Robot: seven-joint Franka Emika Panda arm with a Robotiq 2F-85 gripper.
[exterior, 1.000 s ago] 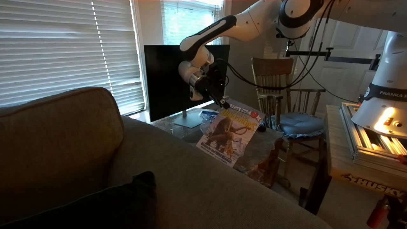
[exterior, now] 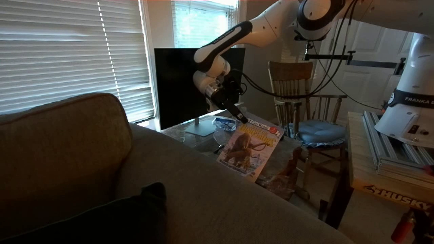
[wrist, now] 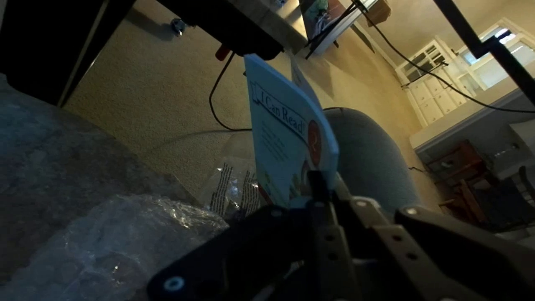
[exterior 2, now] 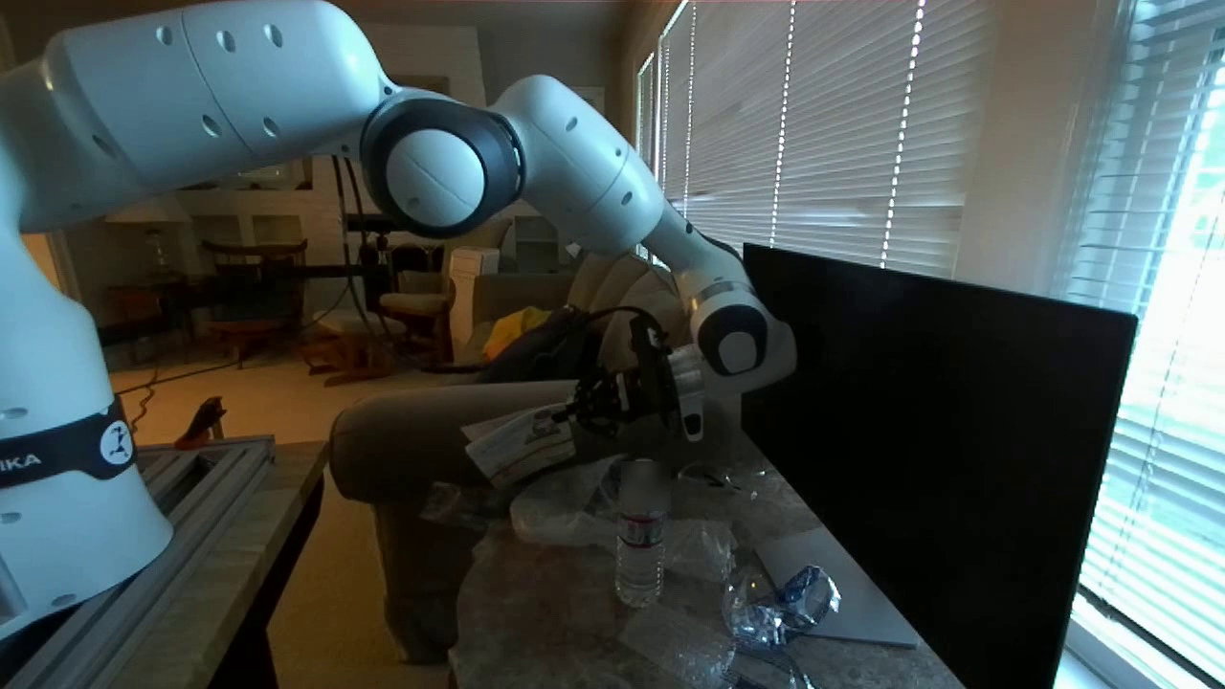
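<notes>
A thin picture book (exterior: 249,149) with a mammoth on its cover hangs tilted from my gripper (exterior: 244,118), which is shut on its upper edge. Seen from the other side, the book's pages (exterior 2: 523,444) hang to the left of the gripper (exterior 2: 565,413), over the far end of the table by the couch. In the wrist view the "I Can Read!" corner of the book (wrist: 288,128) rises from between the fingers, and the cover bows slightly apart from the pages behind it. Its lower part is hidden there by the dark gripper.
On the stone-topped table (exterior 2: 517,609) stand a water bottle (exterior 2: 639,551), crumpled clear plastic (wrist: 120,246), a silver-blue wrapper (exterior 2: 787,609) and a large black monitor (exterior 2: 919,425). The couch arm (exterior: 203,179) lies close by. A wooden chair (exterior: 291,73) stands behind.
The gripper and the book have shifted a little to the right and slightly down in exterior view 1. A warm glow on the robot's base has gone.
</notes>
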